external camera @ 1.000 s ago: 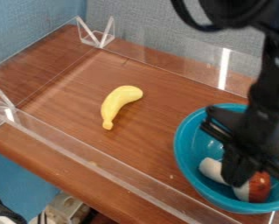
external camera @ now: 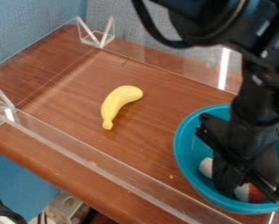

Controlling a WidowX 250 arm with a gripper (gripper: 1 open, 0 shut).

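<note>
My black gripper (external camera: 229,166) reaches down into a blue bowl (external camera: 191,143) at the right of the view. Low inside the bowl, a white object (external camera: 207,165) and a red object (external camera: 256,194) are partly hidden behind the gripper. The gripper's fingertips are dark and overlap, so their opening and any grip on these items cannot be made out. A yellow banana (external camera: 121,103) lies on the wooden table (external camera: 72,96), left of the bowl.
Clear plastic walls edge the table at the front and back, with clear brackets at the back left and left. The table's middle and left are open apart from the banana.
The gripper has moved to the left within the bowl and now covers more of the white object. The banana is unmoved.
</note>
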